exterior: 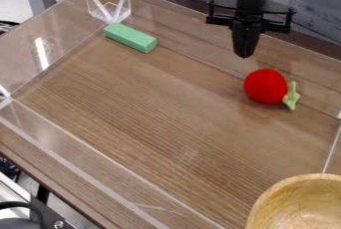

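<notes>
My gripper (244, 52) hangs over the back of the wooden table, a dark shape whose fingers point down; I cannot tell whether it is open or shut, and nothing clearly shows in it. Below it and a little to the right lies a round red object (264, 87), with a small pale green piece (292, 96) against its right side. A mint green block (131, 38) lies at the back left, well apart from the gripper.
A yellowish bowl (301, 207) fills the front right corner. A clear plastic-looking object (108, 4) stands near the back left. The middle and front left of the table (134, 123) are bare.
</notes>
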